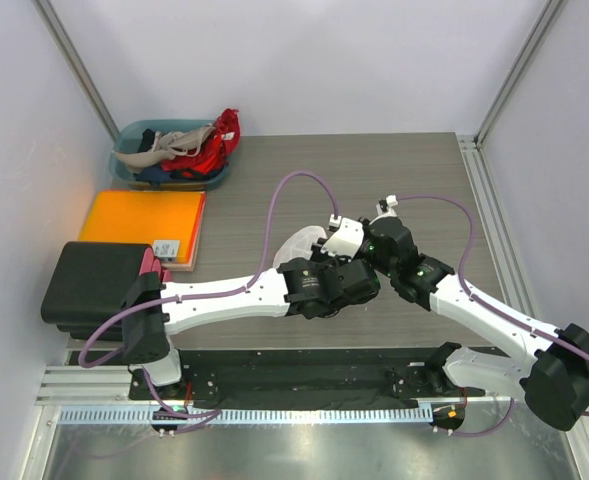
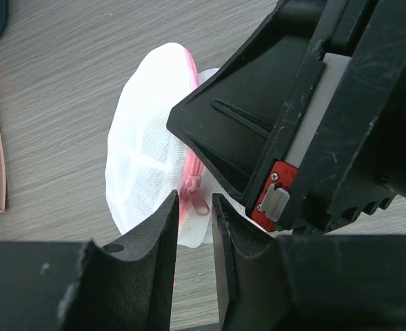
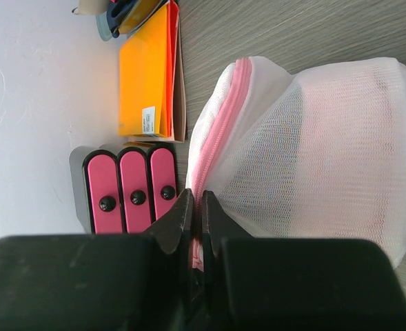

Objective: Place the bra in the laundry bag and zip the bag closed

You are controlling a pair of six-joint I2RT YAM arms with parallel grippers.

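The white mesh laundry bag (image 1: 296, 245) is held up off the table by my right gripper. Its pink zipper runs along the top edge; the pull tab (image 2: 197, 200) shows in the left wrist view between the fingertips of my left gripper, which stands part open around it. My right gripper is shut on the pink zipper edge of the bag, its dark body filling the right side of the left wrist view. I cannot make out the bra inside the bag.
A blue bin (image 1: 134, 143) of clothes stands at the back left, orange folders (image 1: 139, 220) and a dark case with pink drawers (image 1: 84, 280) along the left wall. The table's back middle and right are clear.
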